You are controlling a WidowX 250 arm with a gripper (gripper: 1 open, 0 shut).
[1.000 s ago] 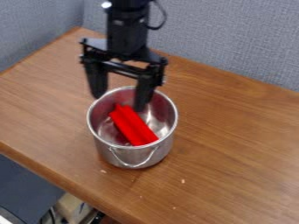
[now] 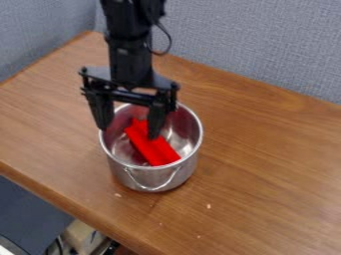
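Observation:
A silver metal bucket (image 2: 160, 174) with a wire handle stands on the wooden table (image 2: 260, 159), with a red oblong object (image 2: 155, 148) lying inside it. My black gripper (image 2: 130, 122) is open above the bucket, its fingers reaching down around the upper rim, one toward the left side and one over the inside near the red object. Nothing is held between them.
The table is clear to the right and at the left. A grey padded wall runs along the back. At the bottom left, beyond the table's edge, are a dark grey surface and some cables.
My gripper has shifted left and lower over the bucket. The bucket and red object appear unmoved.

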